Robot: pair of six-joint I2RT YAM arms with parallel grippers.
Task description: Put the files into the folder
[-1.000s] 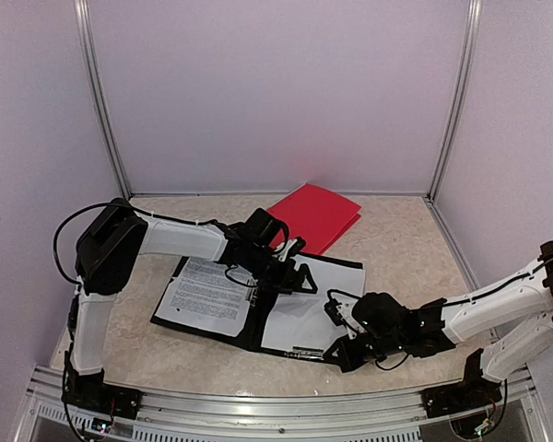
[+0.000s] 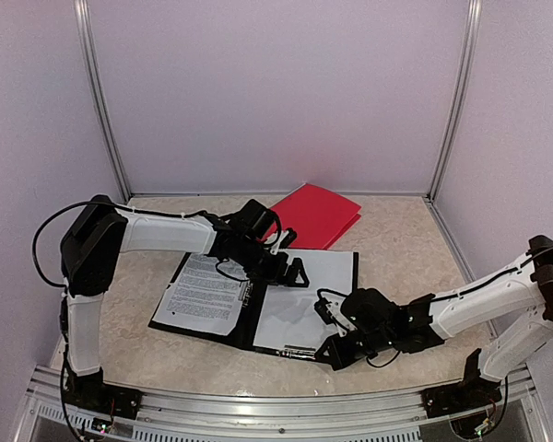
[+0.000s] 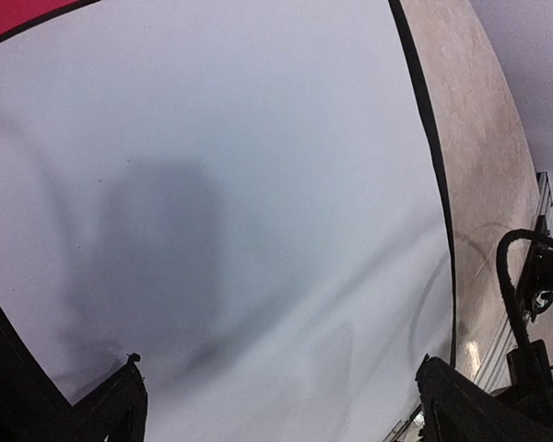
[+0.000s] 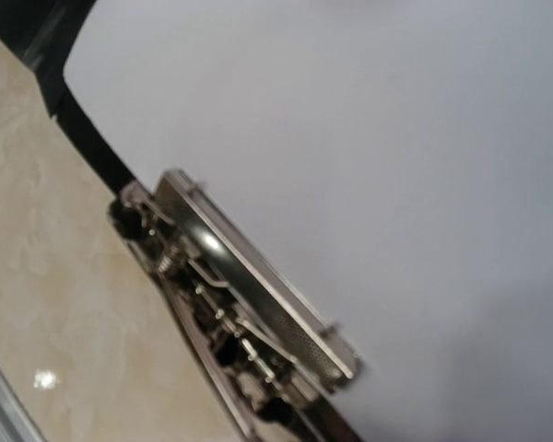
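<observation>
An open black folder (image 2: 252, 309) lies on the table, printed papers (image 2: 195, 304) on its left half and a blank white sheet (image 2: 295, 308) on its right. My left gripper (image 2: 293, 274) is open above that sheet; in the left wrist view its fingertips frame the bare sheet (image 3: 258, 184). My right gripper (image 2: 327, 354) is shut at the folder's near right corner. The right wrist view, slightly blurred, shows a metal clip (image 4: 249, 276) on the folder's edge beside the white sheet; that gripper's fingers are not visible there.
A red folder (image 2: 313, 214) lies behind the black one. Bare table (image 2: 405, 239) is free at the back right. A metal rail (image 2: 240, 401) runs along the front edge, and walls enclose three sides.
Both arms have moved slightly to the left, and the black folder with its white sheet has shifted a little leftward with them.
</observation>
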